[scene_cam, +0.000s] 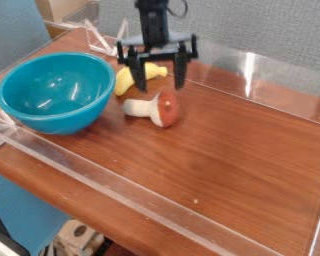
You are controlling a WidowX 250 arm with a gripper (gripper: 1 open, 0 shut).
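Note:
My black gripper (159, 75) hangs open over the back of the table, its two fingers apart. Below and slightly in front of it, a toy mushroom (163, 110) with a white stem and red-orange cap lies on its side on the wooden surface. A yellow elongated object (125, 78) lies just behind, partly hidden by the gripper. The teal bowl (72, 110) stands at the left.
The wooden table (230, 170) is clear across its centre and right. Clear plastic walls run along its edges, with a grey textured wall behind.

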